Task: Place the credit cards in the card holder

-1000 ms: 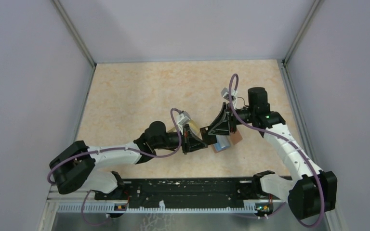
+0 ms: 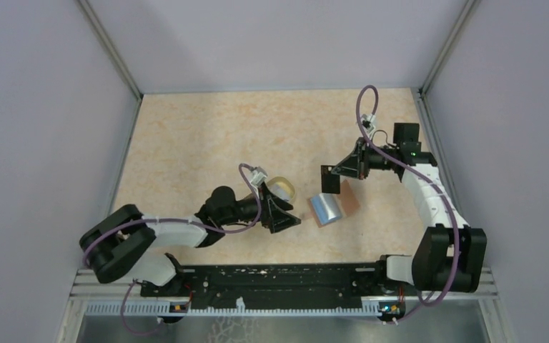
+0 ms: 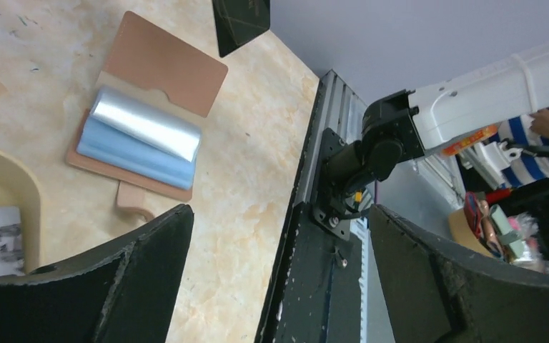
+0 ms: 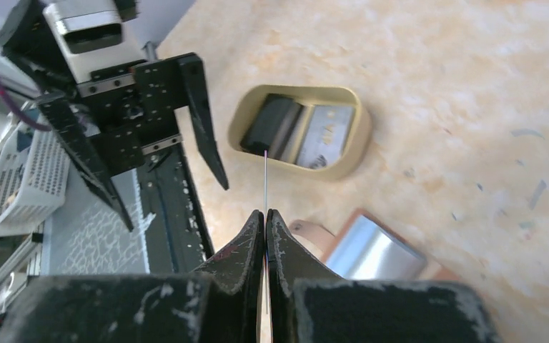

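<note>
A black card (image 2: 330, 179) hangs from my right gripper (image 2: 337, 169), which is shut on it; in the right wrist view the card (image 4: 265, 179) shows edge-on as a thin line between the fingertips, and its corner (image 3: 241, 21) tops the left wrist view. Below it lies the open card holder (image 2: 325, 209), brown with silver and blue pockets (image 3: 136, 143). My left gripper (image 2: 293, 213) stands open, left of the holder, nothing between its fingers. A cream bowl (image 4: 361, 136) with more cards (image 4: 271, 121) sits partly behind the left gripper in the top view.
The back and left of the table (image 2: 243, 121) are clear. The table's front edge and dark rail (image 2: 279, 275) lie below both arms; walls stand at either side and behind.
My right gripper has moved back, down and to the right, with the black card. My left gripper has opened and drawn slightly left from the card.
</note>
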